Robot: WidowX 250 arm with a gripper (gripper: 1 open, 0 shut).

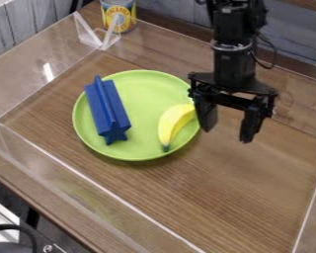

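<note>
A black robot arm reaches down from the top right, its gripper (228, 123) open above the wooden table at the right edge of a green plate (135, 79). No object shows between its fingers. On the plate, a yellow banana (174, 122) lies to the left of the gripper, and a long blue object (107, 111) with a ridged shape lies on the plate's left side.
A can (118, 17) with a colourful label stands at the back left, near some clear plastic strips. The wooden table (227, 198) is bare in front and to the right. Cables lie at the lower left, off the tabletop.
</note>
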